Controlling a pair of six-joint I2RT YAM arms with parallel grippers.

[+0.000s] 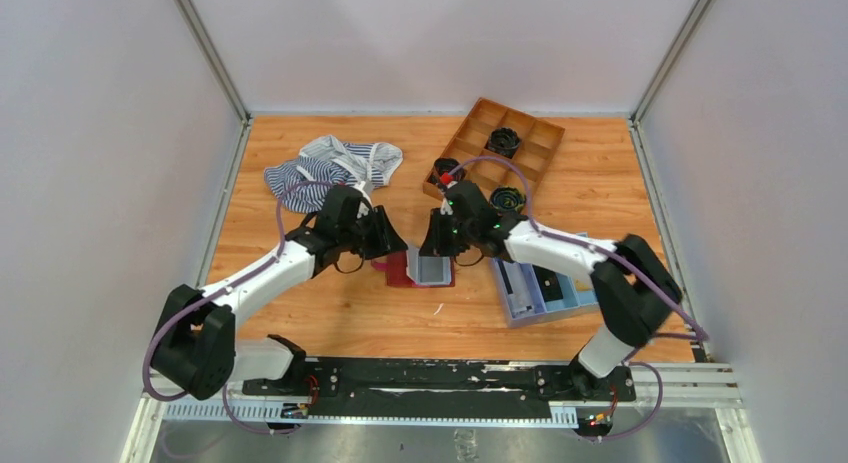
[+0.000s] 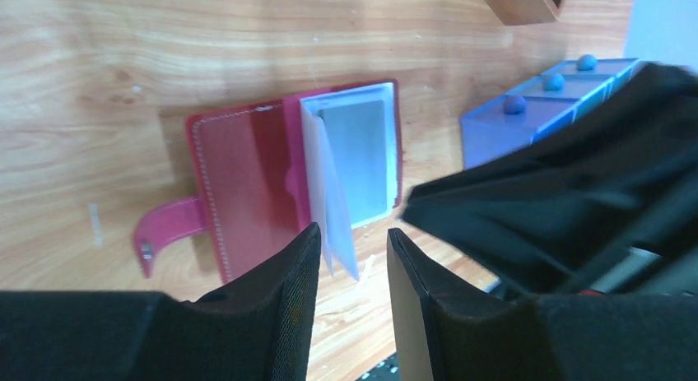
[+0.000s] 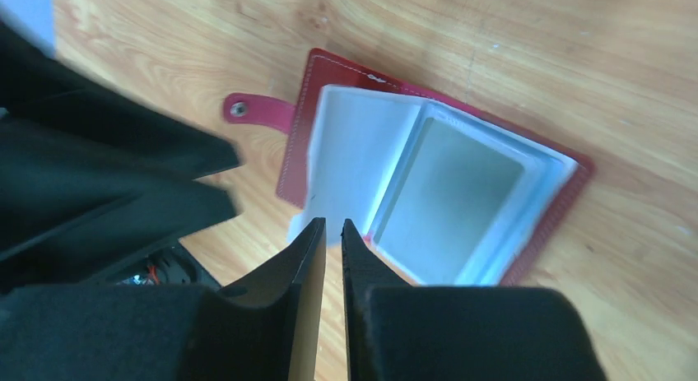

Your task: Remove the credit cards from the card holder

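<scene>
The open red card holder (image 1: pixel 397 273) lies on the table, its strap and snap to the left. In the left wrist view its red cover (image 2: pixel 247 175) is bare, a translucent sleeve page (image 2: pixel 323 183) stands up on edge near the fold, and more sleeves (image 2: pixel 360 151) lie flat to the right. My left gripper is part open over the near end of the standing page, whose tip shows in the gap. In the right wrist view my right gripper is slightly open by the sleeve page (image 3: pixel 360 155), with table visible between its fingers. I cannot make out any separate card.
A purple-blue box (image 1: pixel 520 301) with compartments stands at right, partly under my right arm. A divided wooden tray (image 1: pixel 535 148) with black coils is behind. Striped cloth (image 1: pixel 300 183) lies back left. Front left table is clear.
</scene>
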